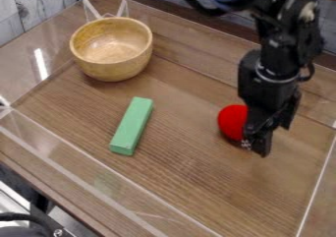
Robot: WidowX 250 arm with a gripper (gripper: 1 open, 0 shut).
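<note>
My gripper [268, 133] is at the right of the camera view, its dark body over the table with its fingers pointing down, open. A red round object [234, 121] lies just left of the fingers, partly behind them. Whether they touch it, I cannot tell.
A tan bowl [113, 46] sits at the upper left. A green block [132, 126] lies at the left middle. The wooden table [157, 192] is clear at the front and along the top middle.
</note>
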